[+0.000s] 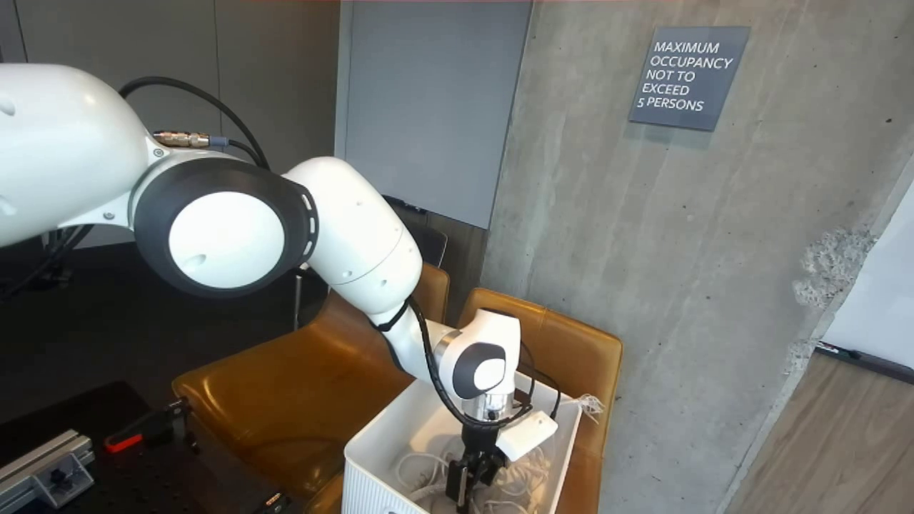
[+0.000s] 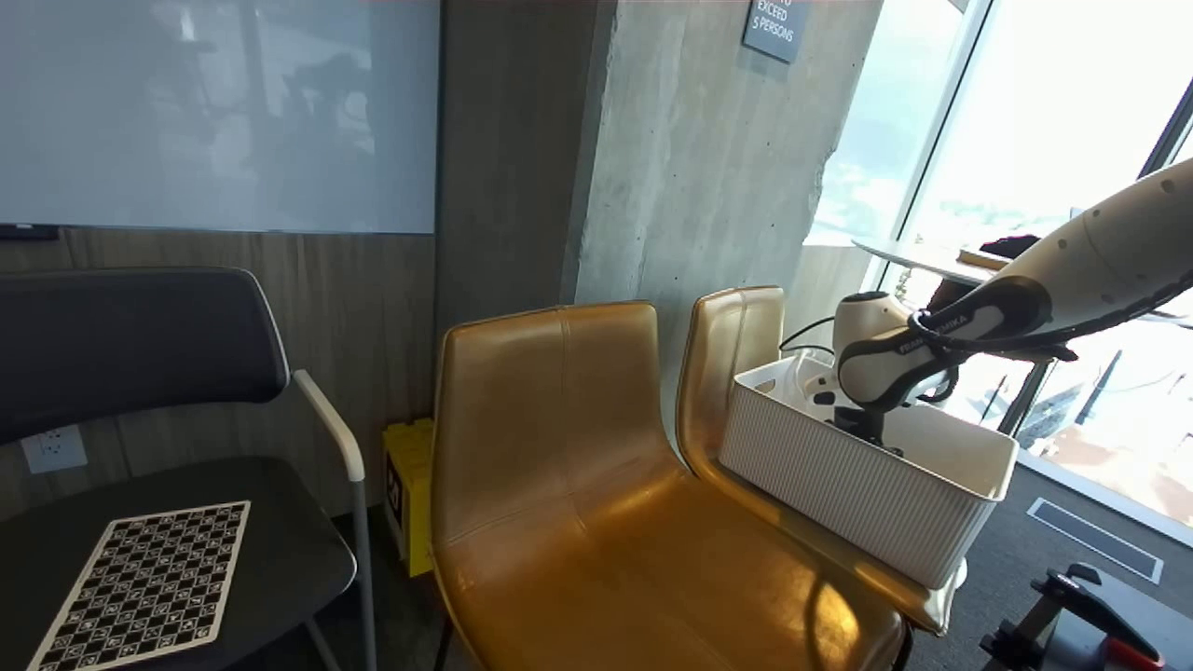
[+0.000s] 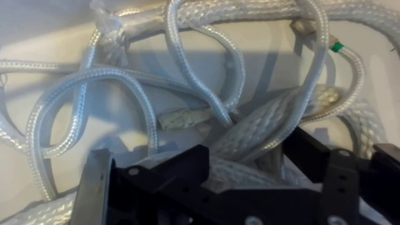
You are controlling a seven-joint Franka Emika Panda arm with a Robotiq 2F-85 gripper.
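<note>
My black gripper [image 1: 470, 492] is lowered into a white bin [image 1: 364, 462] holding white cords. In the wrist view, the gripper's two fingers stand apart, with black pads [image 3: 193, 165] on the left and on the right. Between and beyond them lies a thick braided white rope [image 3: 258, 127], running into the gap; whether either pad touches it, I cannot tell. Thinner shiny cords [image 3: 137, 86] loop over the bin floor. One of them bears a green band [image 3: 337, 47]. The gripper body hides the rope's nearer part.
The bin rests on a brown chair [image 1: 583, 343] beside the concrete pillar [image 1: 685, 257]. Its walls rise close around my gripper. A cord end [image 1: 591, 404] hangs over the rim. Another brown chair [image 2: 559, 481] stands empty alongside.
</note>
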